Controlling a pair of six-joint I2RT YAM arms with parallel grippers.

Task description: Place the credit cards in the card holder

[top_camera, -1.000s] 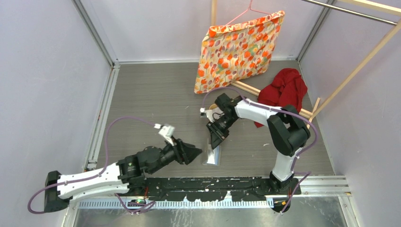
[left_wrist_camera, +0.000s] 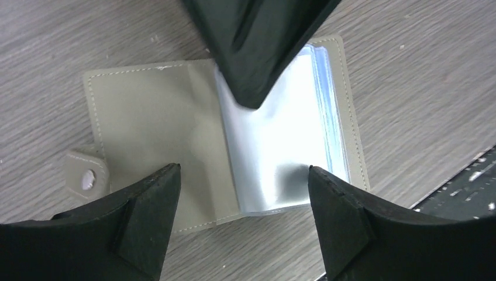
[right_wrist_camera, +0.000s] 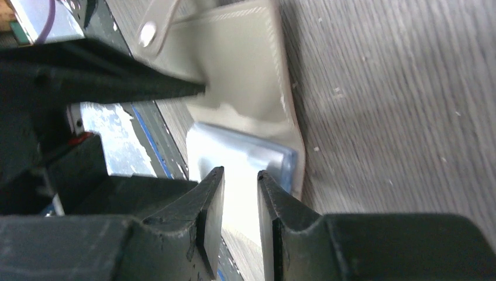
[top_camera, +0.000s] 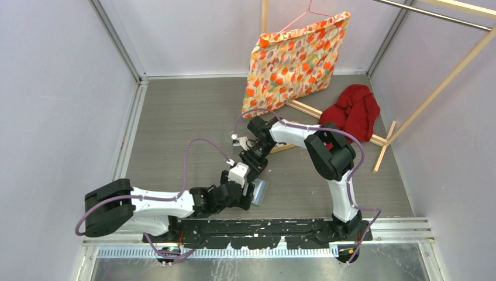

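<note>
The beige card holder (left_wrist_camera: 134, 117) lies open on the floor, its clear sleeves (left_wrist_camera: 281, 146) stacked on one half and its snap tab (left_wrist_camera: 85, 172) at the other end. Low over it, my left gripper stands part open, a finger to each side with nothing gripped. My right gripper points down at the sleeves, its fingers close together with a narrow gap. Pale sleeve shows through that gap; whether anything is pinched there I cannot tell. No loose credit card shows. From above, both grippers largely cover the holder (top_camera: 259, 190).
Behind the right arm is a tan round-edged object (top_camera: 283, 148), mostly hidden. A red cloth (top_camera: 354, 110) lies at the back right beside a wooden rack, and a patterned orange cloth (top_camera: 295, 61) hangs behind. Left of the arms the floor is bare.
From the left, my left gripper has come in over the holder, close beside the right one. My right gripper has shifted slightly back and left from a second ago.
</note>
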